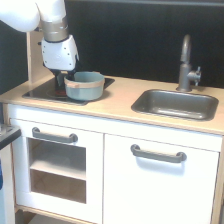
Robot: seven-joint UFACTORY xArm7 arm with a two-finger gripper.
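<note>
A grey-blue pot [84, 89] with a lighter rim sits on the dark stovetop [46, 91] at the counter's left end. My gripper [64, 74] points down at the pot's left edge, its dark fingers close to or touching the rim. The fingers are too small and dark to show whether they are apart or closed, or whether part of the pot is between them. The pot looks upright. Its inside is mostly hidden from this angle.
A metal sink [176, 104] with a dark faucet [186, 64] is set into the counter's right side. Bare wooden counter [122, 97] lies between stove and sink. Below are a white cabinet door [160, 183] and an oven front with a grey handle [54, 135].
</note>
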